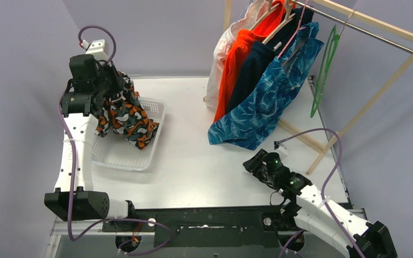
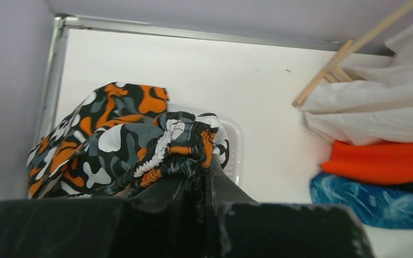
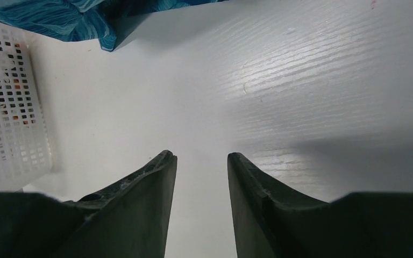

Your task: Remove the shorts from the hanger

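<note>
Camouflage shorts in orange, black, grey and white (image 1: pixel 130 119) hang from my left gripper, which is shut on their waistband. Their lower part droops into the white basket (image 1: pixel 153 137) on the left of the table. In the left wrist view the bunched waistband (image 2: pixel 180 145) fills the space at the fingertips, and the cloth spreads left. A green hanger (image 1: pixel 325 67) dangles bare from the rail on the right. My right gripper is held low over the table's front right, its fingers apart with nothing between them.
Blue patterned shorts (image 1: pixel 269 99), dark shorts (image 1: pixel 251 72), orange shorts (image 1: pixel 236 59) and a white garment (image 1: pixel 220 59) hang from the rail (image 1: pixel 371 35). The table's middle (image 1: pixel 188 161) is clear.
</note>
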